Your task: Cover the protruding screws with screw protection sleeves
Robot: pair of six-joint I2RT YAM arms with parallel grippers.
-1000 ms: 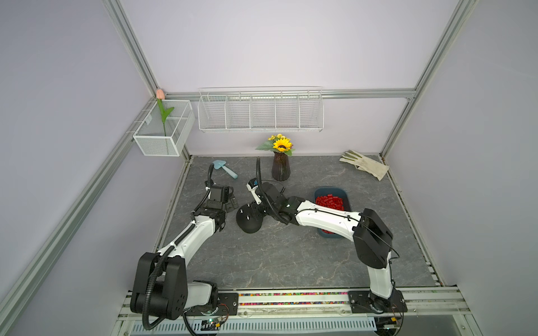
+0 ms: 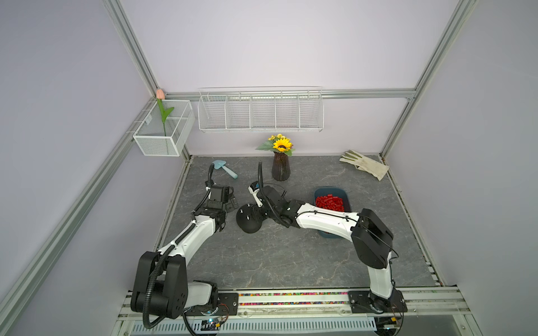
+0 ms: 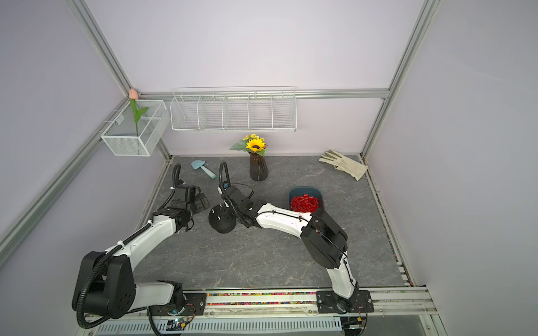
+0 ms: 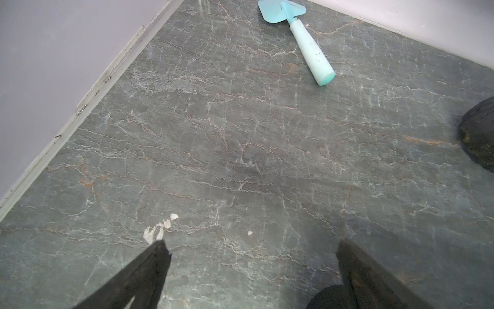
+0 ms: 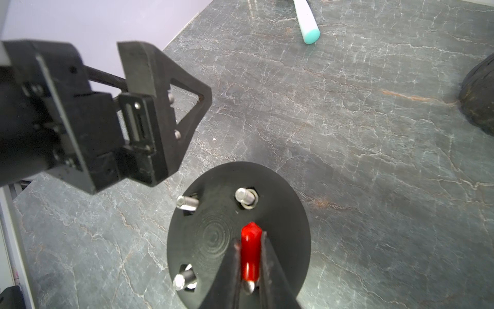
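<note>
In the right wrist view a round black base carries bare silver screws: an upper screw, one at upper left and one at lower left. My right gripper is shut on a red sleeve, held over the right side of the base. A silver tip shows at the sleeve's lower end; how far the sleeve sits on it I cannot tell. Left of the base, my left gripper stands open above bare tabletop with nothing between its fingers.
A blue bin of red sleeves stands right of the base, partly under the right arm. Toward the back are a light blue trowel, a flower vase and a glove. The front tabletop is clear.
My right gripper and wrist have shifted very slightly toward the front and right over the base. The left arm and the base look unmoved.
</note>
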